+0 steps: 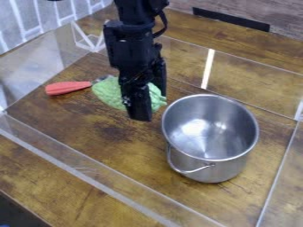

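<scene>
The black robot arm hangs down from the top of the camera view, with my gripper (140, 108) low over a green object (112, 94), which it partly hides. Whether the fingers are closed on that object is hard to tell. A red-handled utensil (69, 88) lies to the left, its right end behind the green object. A large steel pot (211, 160) with a wire handle stands to the right of the gripper.
The wooden table (101, 168) is clear in front of the gripper and toward the back right. Transparent edges or panels run along the left and right sides.
</scene>
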